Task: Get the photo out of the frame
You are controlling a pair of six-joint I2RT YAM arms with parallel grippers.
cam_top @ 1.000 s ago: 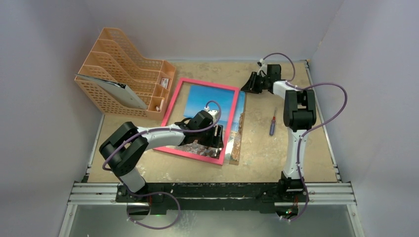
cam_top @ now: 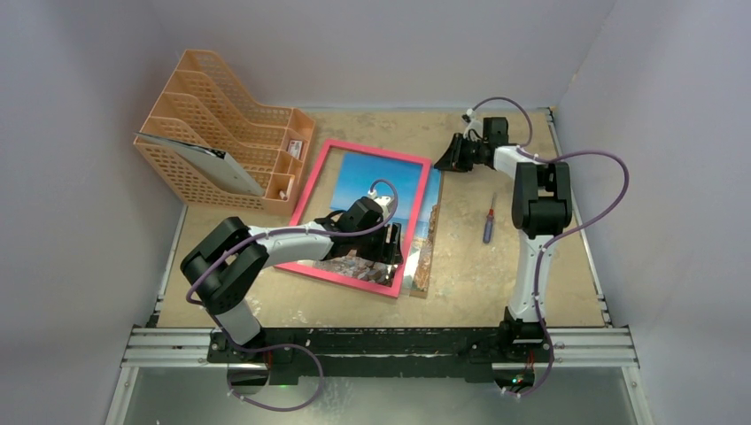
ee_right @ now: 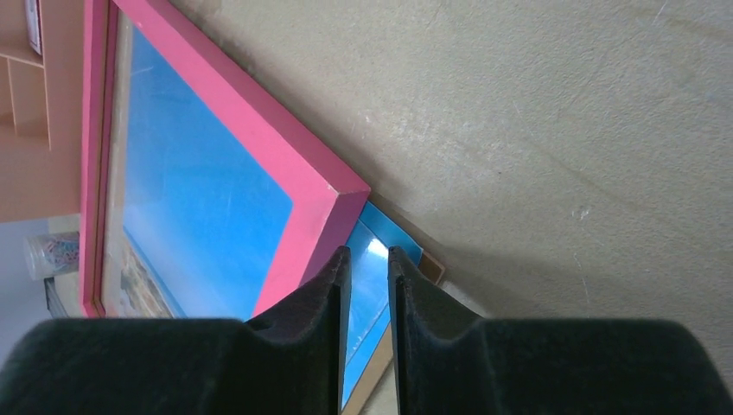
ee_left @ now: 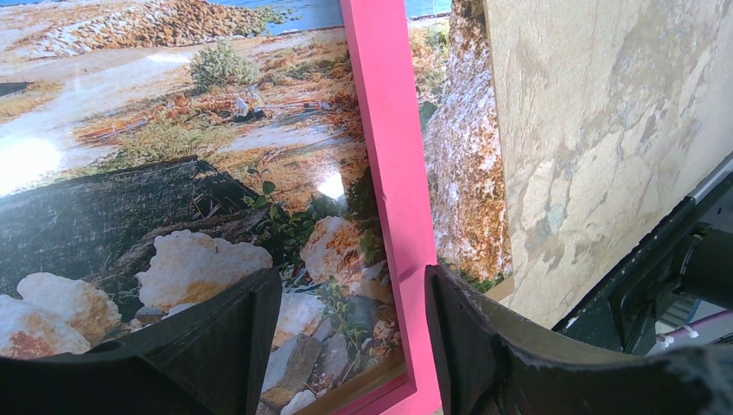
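Note:
The pink frame point(cam_top: 329, 281) lies on the table around a glossy beach photo point(cam_top: 359, 173). A backing board point(ee_right: 429, 268) with blue-topped sheets sticks out beyond the frame's right side. My left gripper is open over the frame's front-right corner, the pink side bar between its fingers in the left wrist view. My right gripper is part open at the back corner of the protruding board and sheets, just beside the frame's corner; whether it touches them is unclear.
An orange organizer point(cam_top: 217, 115) with a folder point(cam_top: 221, 173) stands at the back left. A screwdriver point(cam_top: 488, 228) lies right of the frame. The table's right part around it is clear.
My right gripper and arm have shifted slightly right, and the protruding board and sheets have moved slightly along with it. My left arm has barely moved.

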